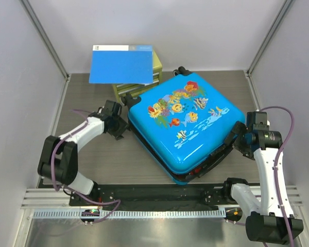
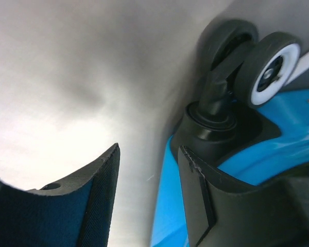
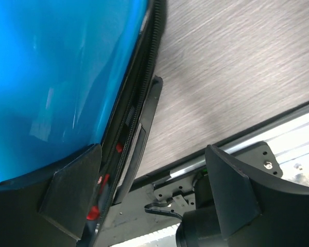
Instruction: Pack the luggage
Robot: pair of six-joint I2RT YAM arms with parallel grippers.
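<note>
A closed blue suitcase (image 1: pixel 180 139) with fish decals lies at an angle across the table. Its lid stands slightly off the base along the front right edge, where a black zipper band (image 3: pixel 134 103) and a little red show. My left gripper (image 1: pixel 118 128) is just left of the suitcase's left corner; in the left wrist view a black caster wheel (image 2: pixel 268 74) lies beyond its parted fingers, with nothing clearly between them. My right gripper (image 1: pixel 239 144) stands open at the suitcase's right side, its left finger (image 3: pixel 62 195) beside the blue shell.
A yellow-green drawer unit (image 1: pixel 139 90) with a blue board (image 1: pixel 121 69) on top stands at the back, close to the suitcase's corner. The wooden table (image 1: pixel 77 103) is bare at the left and back right; walls enclose both sides.
</note>
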